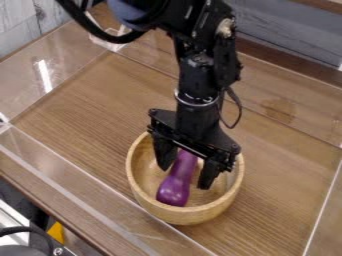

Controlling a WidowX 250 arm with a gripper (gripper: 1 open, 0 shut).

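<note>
A purple eggplant [175, 187] lies lengthwise in a light wooden bowl [144, 198]. My black gripper [186, 173] is down inside the bowl, open, with one finger on each side of the eggplant's upper part. Whether the fingers touch it I cannot tell. The gripper's body hides part of the bowl's back.
The wooden table [87, 120] is clear at the left and right of the bowl. A clear wall or edge runs along the lower left, with cables and a yellow object beyond it.
</note>
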